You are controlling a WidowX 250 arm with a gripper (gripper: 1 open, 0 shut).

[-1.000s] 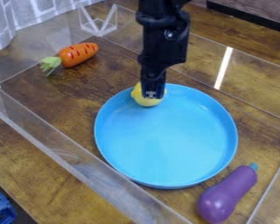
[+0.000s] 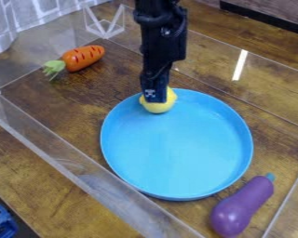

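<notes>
A yellow round object (image 2: 163, 103) rests on the back rim area of a blue plate (image 2: 177, 153). The black gripper (image 2: 155, 91) hangs from the top of the view just over the yellow object, its fingertips beside or in front of it. Whether the fingers grip it is unclear.
An orange toy carrot (image 2: 82, 58) lies at the back left. A purple eggplant (image 2: 242, 204) is at the front right, outside the plate. A clear plastic edge runs along the left, with a blue item in the lower left corner. The wooden surface at the back right is clear.
The gripper has shifted slightly left and its fingers look different in angle. The yellow object appears in about the same place, still at the plate's back edge.
</notes>
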